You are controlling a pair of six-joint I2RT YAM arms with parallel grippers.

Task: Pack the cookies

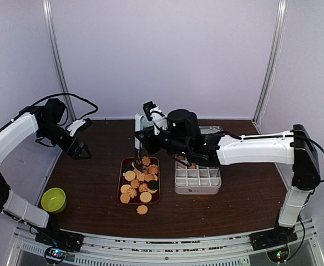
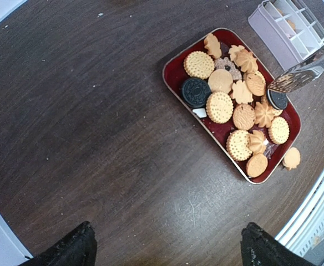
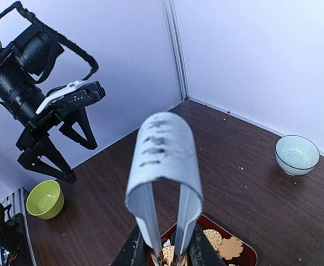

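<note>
A red tray [image 2: 173, 75] full of assorted cookies sits mid-table, with one loose cookie [image 2: 291, 158] at its front edge. My right gripper [image 1: 141, 138] is above the tray, shut on silver tongs [image 2: 298, 72] with a white handle [image 3: 161, 147]; whether the tongs hold a cookie is unclear. A white compartment box [image 1: 197, 188] stands right of the tray, partly hidden by the right arm. My left gripper [image 1: 79, 151] hangs open and empty over the left of the table.
A green bowl [image 1: 53, 200] sits at the front left. A pale patterned bowl [image 3: 297, 158] stands at the back. The table left of the tray is clear.
</note>
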